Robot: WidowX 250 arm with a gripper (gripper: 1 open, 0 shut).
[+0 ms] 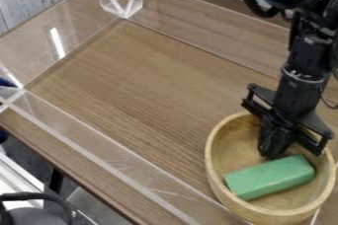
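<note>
A tan round bowl [227, 153] stands at the lower right of the camera view. Inside it, toward the front, lies a green block [270, 178]. My black gripper [275, 142] reaches down into the back of the bowl, above and behind the block. It is shut, and I see nothing held in it, though its tips are dark and hard to make out.
The wooden table [132, 81] is bare to the left of the bowl. Clear plastic edging runs along its left side and front, with a clear corner piece [122, 2] at the back. Dark equipment sits at the lower left.
</note>
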